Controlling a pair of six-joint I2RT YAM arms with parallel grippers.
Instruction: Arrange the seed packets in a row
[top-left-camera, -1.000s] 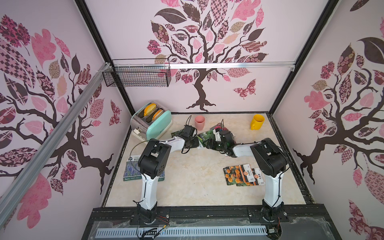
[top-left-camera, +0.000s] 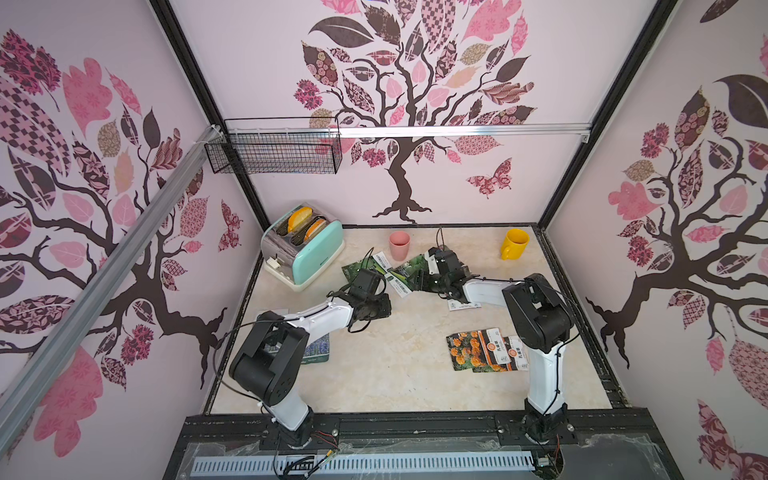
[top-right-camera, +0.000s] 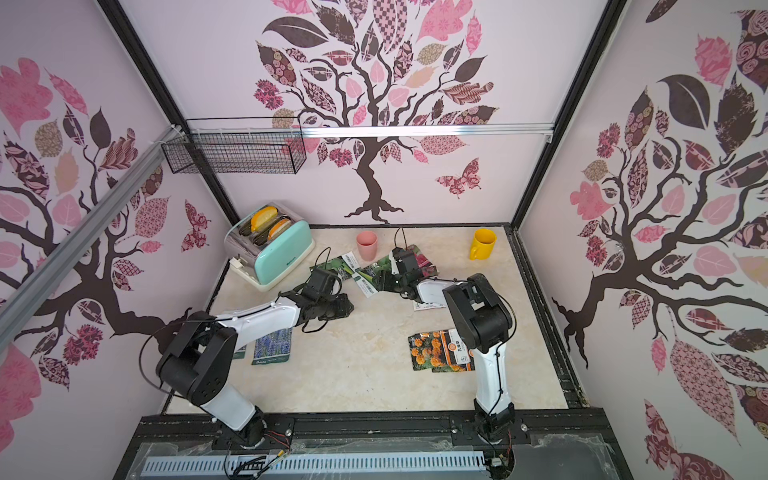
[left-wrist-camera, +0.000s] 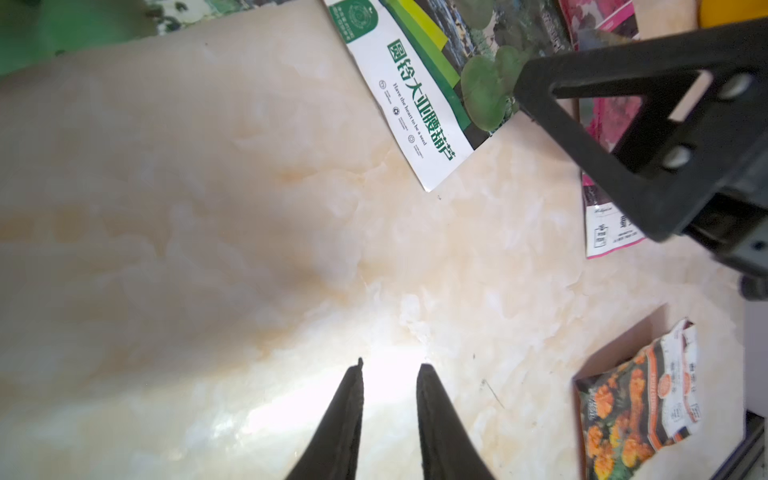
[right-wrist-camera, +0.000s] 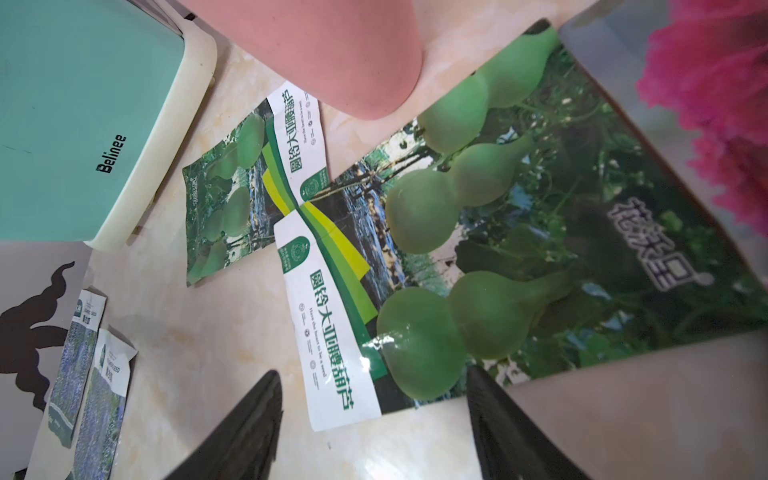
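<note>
Two green gourd packets lie flat at the back. In the right wrist view the nearer gourd packet (right-wrist-camera: 496, 216) meets the farther gourd packet (right-wrist-camera: 232, 192) at their white ends. A pink flower packet (left-wrist-camera: 608, 128) lies at the first one's right. My left gripper is part open above bare table, nothing between its fingers. Fingers of my right gripper stand apart over the nearer gourd packet's edge, with no grip showing. Orange marigold packets (top-left-camera: 484, 349) overlap at the front right. Lavender packets (top-right-camera: 273, 346) lie at the left, partly behind my left arm.
A pink cup (top-left-camera: 399, 245) stands right behind the gourd packets. A teal toaster-like box (top-left-camera: 308, 248) occupies the back left, a yellow mug (top-left-camera: 514, 243) the back right. The front middle of the table (top-left-camera: 392, 368) is clear.
My left gripper has drawn back leftward and toward the front, uncovering the gourd packets' white ends. The right gripper has shifted slightly left and back.
</note>
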